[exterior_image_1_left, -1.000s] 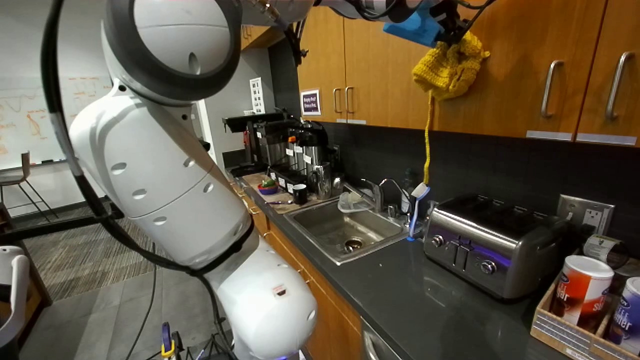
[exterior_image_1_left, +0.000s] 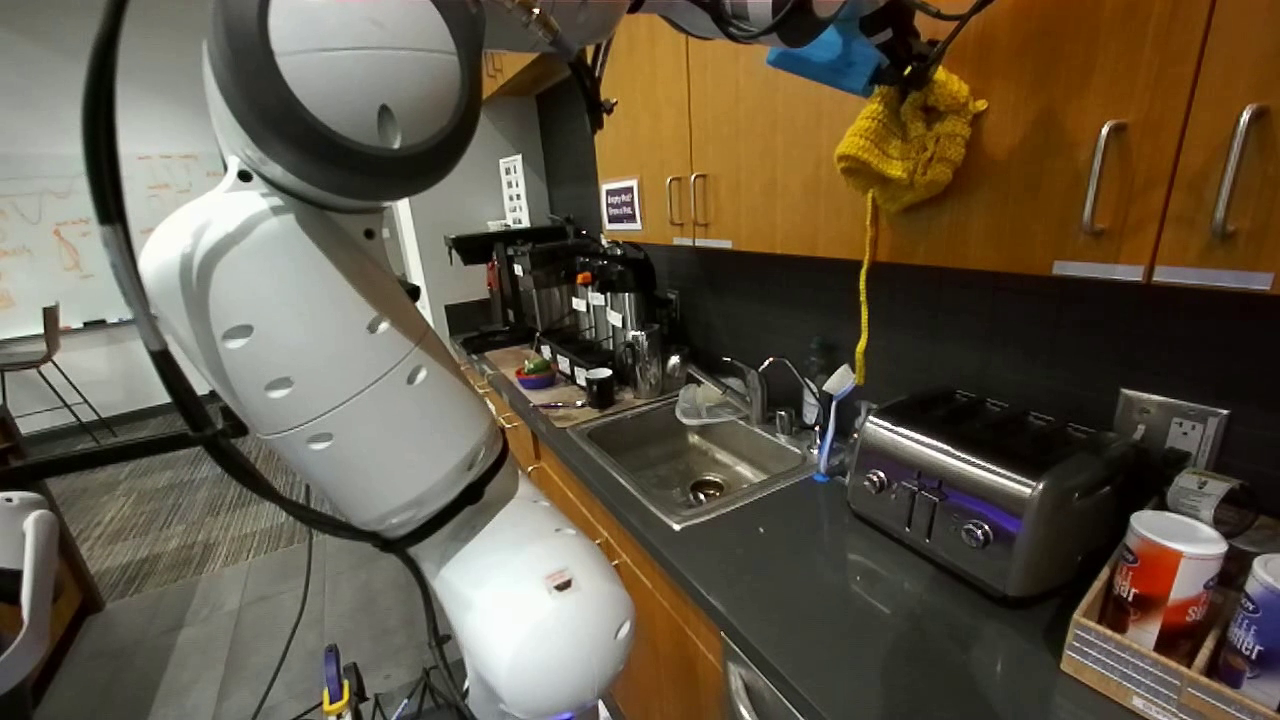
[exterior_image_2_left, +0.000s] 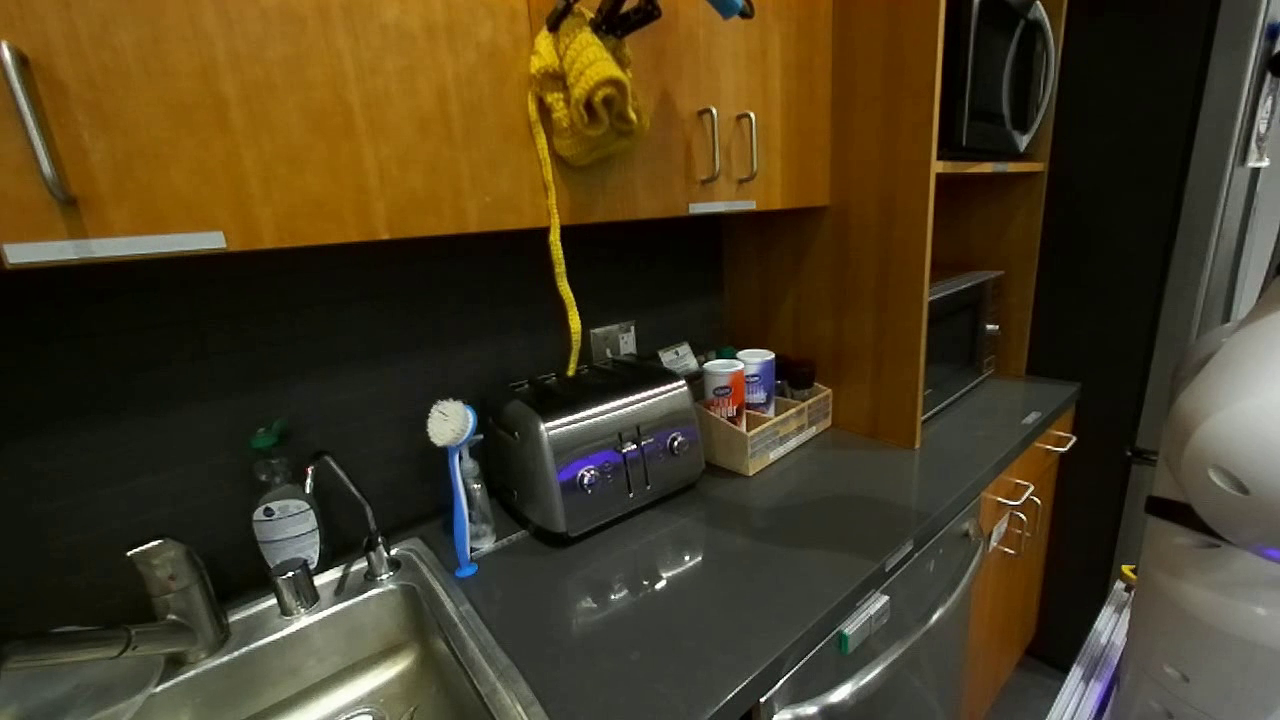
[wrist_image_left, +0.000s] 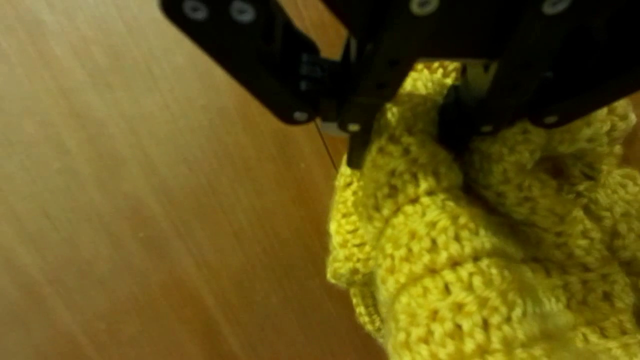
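Observation:
A yellow knitted piece (exterior_image_1_left: 908, 144), bunched like a small hat or bag with a long cord (exterior_image_1_left: 865, 288), hangs high in front of the wooden cupboards. My gripper (exterior_image_1_left: 914, 74) is right above it at the top of exterior view 1. In the wrist view the black fingers of the gripper stand apart, with folds of yellow knit (wrist_image_left: 444, 240) between and below them. How firmly they press on it cannot be told. In exterior view 2 the knit (exterior_image_2_left: 590, 96) hangs below the fingertips, its cord reaching down to just above the toaster's back.
Below stand a steel toaster (exterior_image_2_left: 612, 450), a blue dish brush (exterior_image_2_left: 458, 492) and a wooden box (exterior_image_2_left: 768, 438) with canisters. The sink (exterior_image_1_left: 600, 438) lies to the left in exterior view 1. Counter in front of the toaster (exterior_image_1_left: 828, 588) is clear.
The knitted piece and its cord hang slightly lower and farther right in exterior view 1, and its bunched shape has shifted. The arm looks almost unmoved.

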